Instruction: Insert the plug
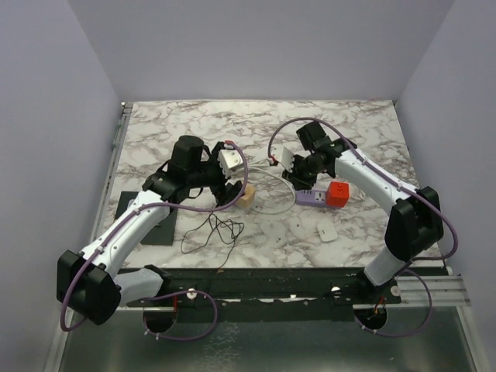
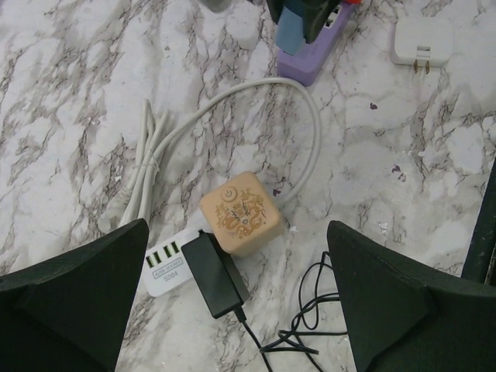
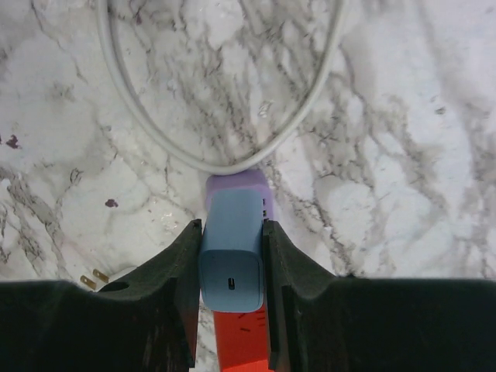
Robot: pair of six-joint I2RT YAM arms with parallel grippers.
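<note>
My right gripper is shut on a blue-grey block (image 3: 231,213), held above a purple power strip (image 3: 236,182) that has a red block (image 3: 240,345) at one end. The same strip (image 2: 306,63) shows at the top of the left wrist view. My left gripper is open over a beige cube (image 2: 240,213), a black adapter (image 2: 213,275) and a white USB charger (image 2: 163,271), with nothing between its fingers.
A white plug adapter (image 2: 421,40) lies in front of the strip. White cables (image 2: 143,167) and a black cable (image 2: 298,341) lie on the marble table. A dark pad (image 1: 155,232) is at the left.
</note>
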